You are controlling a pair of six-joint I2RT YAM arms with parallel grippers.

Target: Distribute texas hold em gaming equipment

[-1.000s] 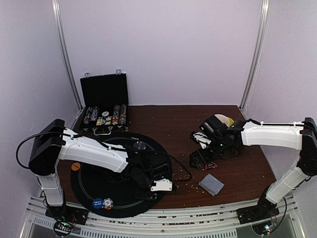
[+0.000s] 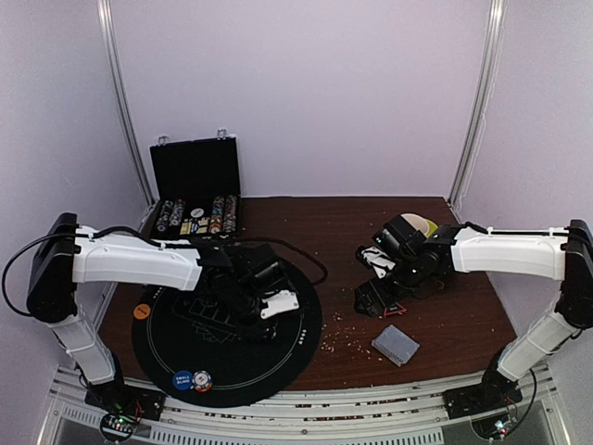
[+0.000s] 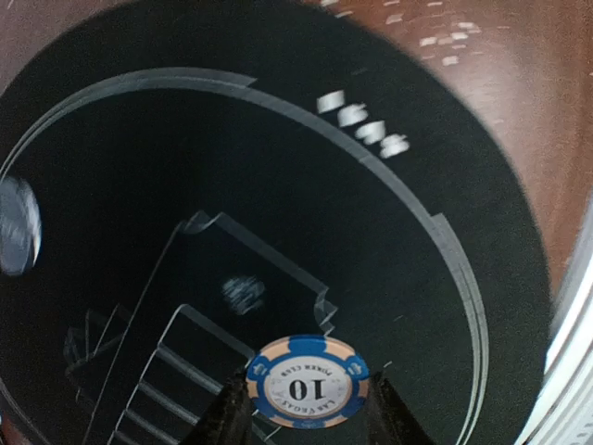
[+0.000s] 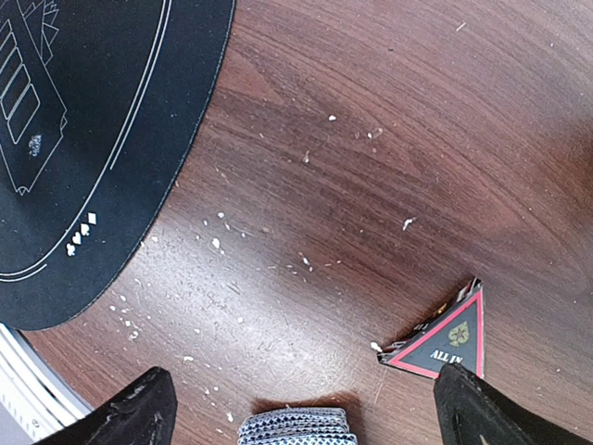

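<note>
A blue-and-cream poker chip marked 10 (image 3: 308, 382) is wedged between both fingers of my left gripper (image 2: 256, 326). It looks sharp while the mat beneath is blurred. Below it spreads the round black poker mat (image 2: 296, 357); in the top view the arm hides this chip. On the mat's front part lie a blue small blind disc (image 2: 182, 380) and a chip (image 2: 202, 380) beside it. My right gripper is open and empty above the wood, with the triangular ALL IN marker (image 4: 449, 338) and a card deck (image 4: 296, 426) below it.
An open chip case (image 2: 195, 167) stands at the back left. An orange disc (image 2: 142, 311) lies at the mat's left edge. A round glossy piece (image 3: 18, 225) shows on the mat. Bowls (image 2: 419, 224) stand behind my right arm. Bare wood lies at back centre.
The left gripper has moved back and to the left over the mat since about a second ago, and its arm now covers the round piece near the mat's rear. The right arm is still.
</note>
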